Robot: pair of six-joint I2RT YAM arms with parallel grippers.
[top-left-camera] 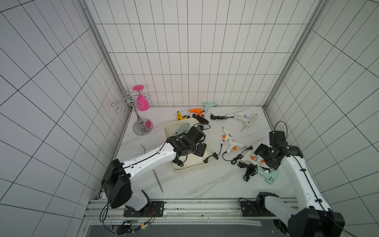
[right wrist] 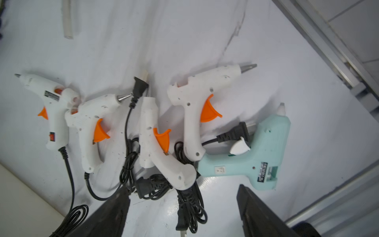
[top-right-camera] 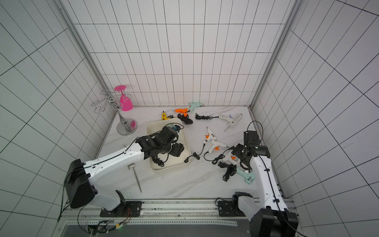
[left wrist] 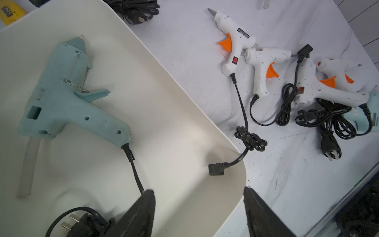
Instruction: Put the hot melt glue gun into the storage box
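A large teal glue gun (left wrist: pixel 69 100) lies inside the cream storage box (top-left-camera: pixel 189 165). My left gripper hovers over the box's front right part, part open, with nothing between its fingers. To the right of the box lie white glue guns (right wrist: pixel 197 102) with orange triggers and black cords, and a mint one (right wrist: pixel 264 154). My right gripper is open above this cluster, holding nothing.
Yellow and orange (top-left-camera: pixel 195 111) glue guns, a mint one and coiled cords lie behind the box. A metal stand (top-left-camera: pixel 143 127) with a pink glass stands left. Bare table lies at the front.
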